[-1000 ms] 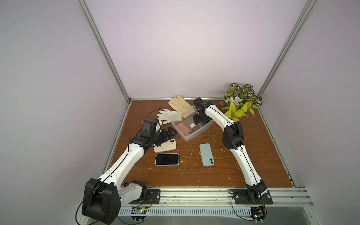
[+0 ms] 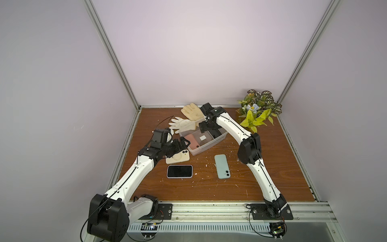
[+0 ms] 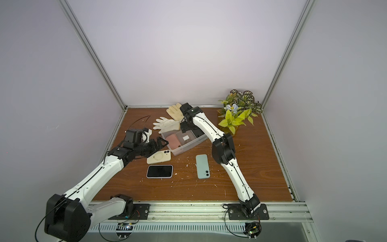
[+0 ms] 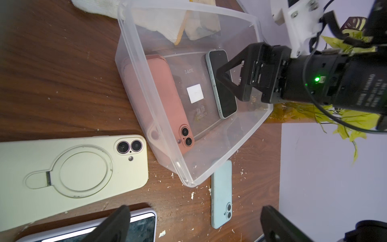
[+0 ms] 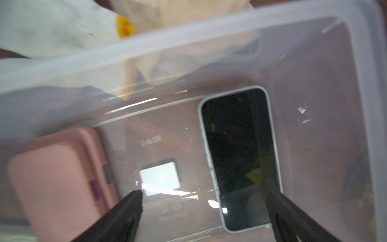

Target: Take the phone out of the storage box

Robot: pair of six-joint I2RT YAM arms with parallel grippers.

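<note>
The clear storage box (image 4: 197, 175) stands on the table. Inside, a dark-screened phone (image 5: 241, 149) lies flat with its screen up, and a pink phone (image 4: 171, 96) lies camera side up along the left wall. Over the box, my right gripper is open, nothing held. One of its fingers (image 5: 292, 217) overlaps the dark phone's lower right edge in the right wrist view; whether they touch I cannot tell. My left gripper (image 2: 184, 144) is open and empty beside the box's left corner, above the cream phone (image 4: 84, 173) on the table.
A lilac-edged phone (image 2: 179, 171) and a light blue phone (image 2: 222, 166) lie on the table in front of the box. Gloves (image 2: 187, 121) sit behind it, against its rear wall. A potted plant (image 2: 258, 111) stands at back right. The table's right side is clear.
The box has slid left and slightly toward the front, with the phones inside. My right gripper moved left. The left arm has hardly moved.
</note>
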